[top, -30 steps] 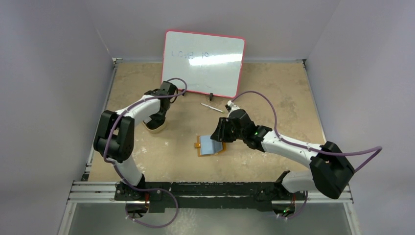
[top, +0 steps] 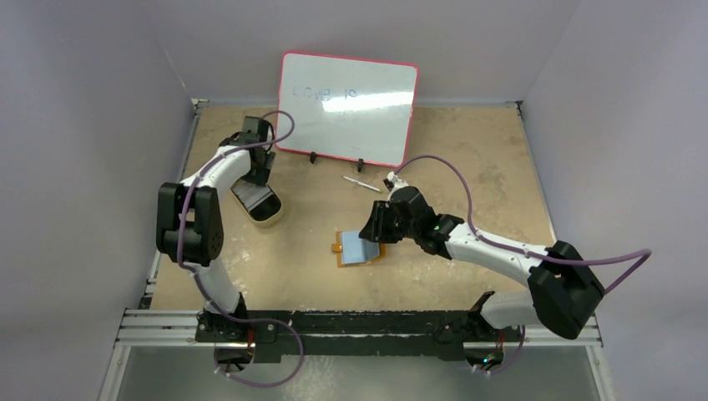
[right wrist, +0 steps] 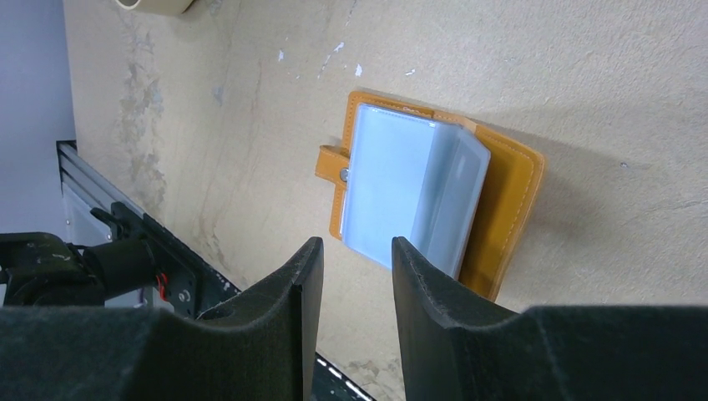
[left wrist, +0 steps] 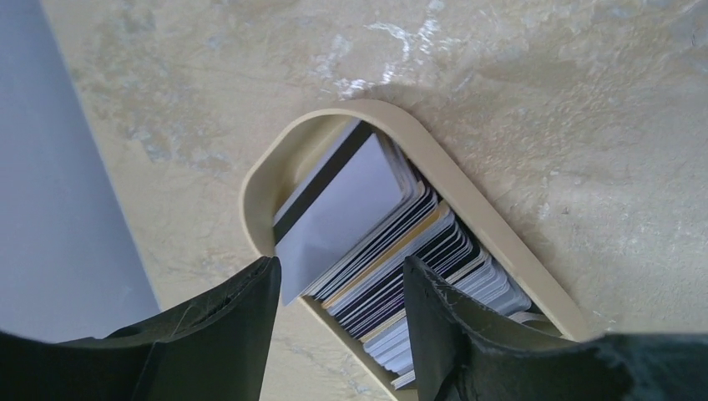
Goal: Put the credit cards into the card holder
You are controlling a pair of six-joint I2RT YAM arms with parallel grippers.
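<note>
In the left wrist view, a row of cards [left wrist: 346, 209] leans inside a cream oval box [left wrist: 493, 221], a white one with a dark stripe foremost. Above this box my left gripper stands open, with no card held between its fingers. The card holder [right wrist: 511, 209], tan leather with clear plastic sleeves [right wrist: 392, 171], lies spread on the table in the right wrist view. Over its near edge hangs my right gripper, open and empty. From the top, the left arm covers part of the box [top: 265, 219].
A red-framed whiteboard [top: 346, 109] stands at the back. In front of it lies a white pen [top: 362, 183]. Bare table separates the box from the holder, and the right side is clear.
My left gripper has moved up and to the left over the box in the top view, uncovering more of the box's front end. The right arm and the holder have stayed still.
</note>
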